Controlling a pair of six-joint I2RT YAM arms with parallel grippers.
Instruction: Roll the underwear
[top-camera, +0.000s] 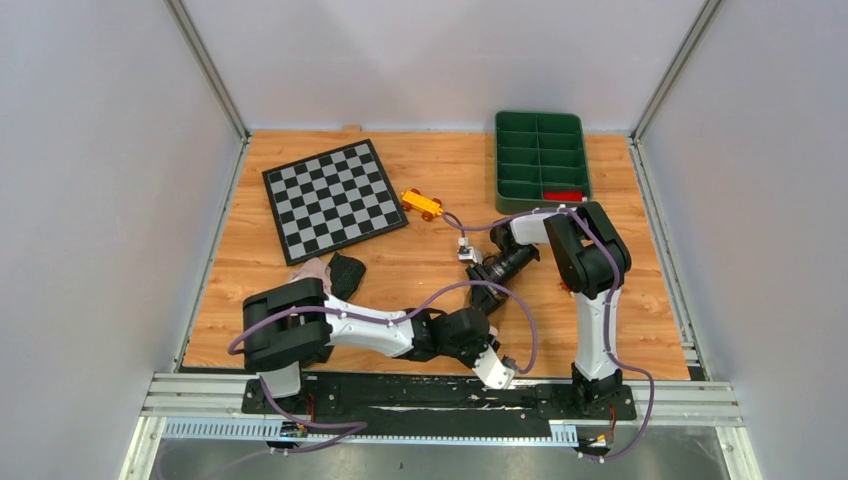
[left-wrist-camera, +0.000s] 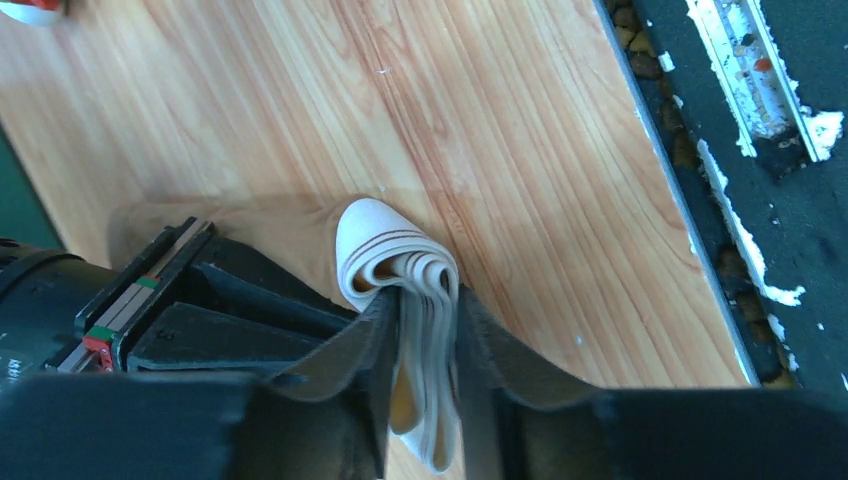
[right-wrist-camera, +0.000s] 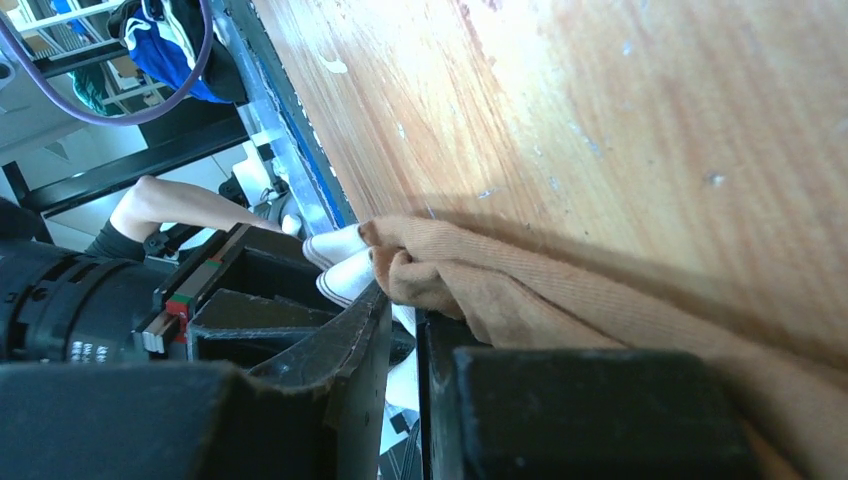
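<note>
Brown underwear with a white striped band (left-wrist-camera: 398, 235) lies on the wood table, folded in layers at the band end. In the left wrist view my left gripper straddles the band, part open, with layers between its fingers. My right gripper is shut on the underwear, whose brown fabric (right-wrist-camera: 560, 300) extends toward the lower right of the right wrist view. In the top view both grippers meet near the table's front middle, largely hiding the cloth.
A checkered board (top-camera: 330, 200), a yellow toy car (top-camera: 420, 203) and a green compartment box (top-camera: 518, 170) stand at the back. Dark cloth (top-camera: 347, 272) lies left. The table's front edge is close to my left gripper.
</note>
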